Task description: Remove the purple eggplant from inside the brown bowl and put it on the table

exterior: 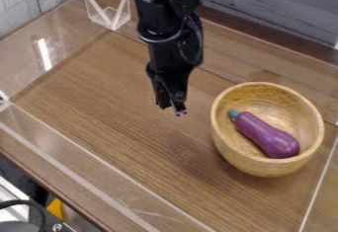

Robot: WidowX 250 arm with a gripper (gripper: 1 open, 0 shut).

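The purple eggplant (266,134) lies inside the brown bowl (227,154), its green stem end toward the upper left. It stretches diagonally down to the bowl's lower right wall. The bowl stands upright on the right part of the table. My gripper (173,105) hangs over the middle of the table, left of the bowl and apart from it. Its fingertips point down, close to each other, and nothing shows between them. How far they are parted is too small to tell.
The wooden table (99,117) is bare to the left of the bowl and in front of it. A clear plastic stand (109,11) stands at the back left. Dark cables (30,212) and a yellow item (54,208) lie beyond the lower left edge.
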